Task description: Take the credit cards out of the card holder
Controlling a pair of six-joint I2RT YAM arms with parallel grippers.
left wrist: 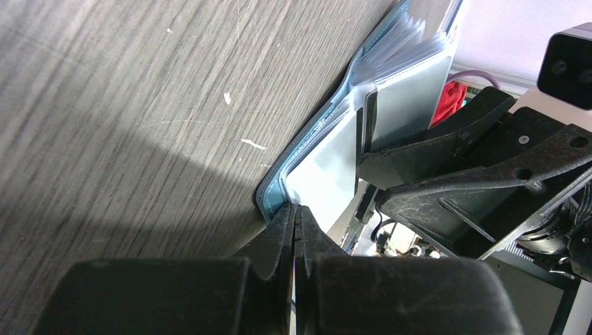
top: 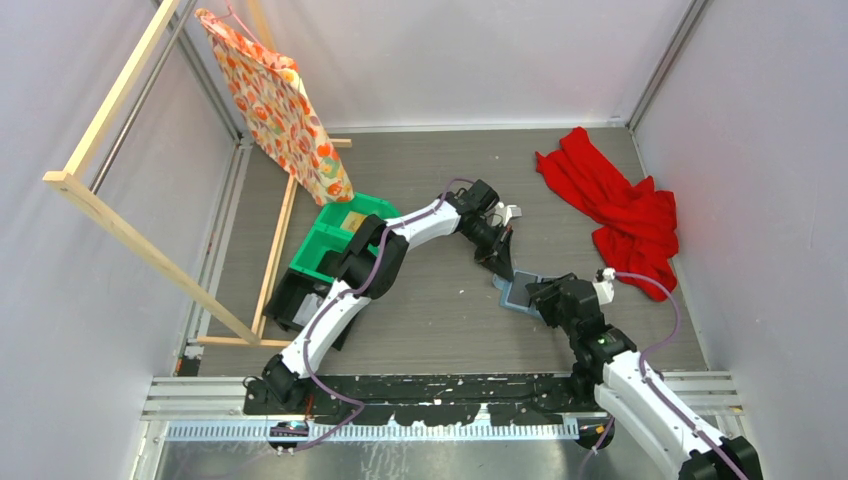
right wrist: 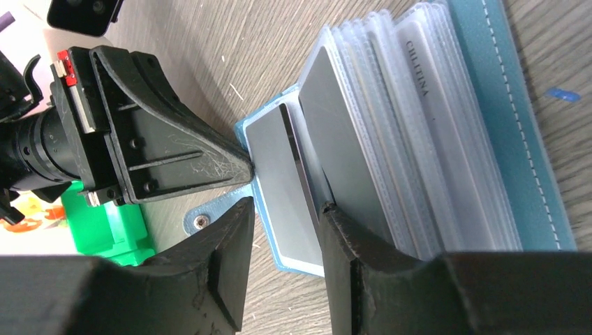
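The blue card holder (top: pixel 513 293) lies spread on the table between my two grippers. In the right wrist view, a grey card (right wrist: pixel 276 178) with a black stripe rests in its sleeve, beside a stack of clear plastic sleeves (right wrist: pixel 419 118). My left gripper is shut, its tips against the holder's edge, with no card visible between them. Over the holder stands my right gripper, part open: one finger (right wrist: pixel 234 244) is beyond the grey card's side, the other (right wrist: pixel 342 241) by the standing sleeves. Nothing is clearly gripped there.
At the left are a green bin (top: pixel 318 244) and a black bin (top: pixel 288 298), both with contents, near a wooden frame (top: pixel 150 250) hung with patterned cloth (top: pixel 280 110). A red cloth (top: pixel 620 215) lies at the right. The table's far middle is clear.
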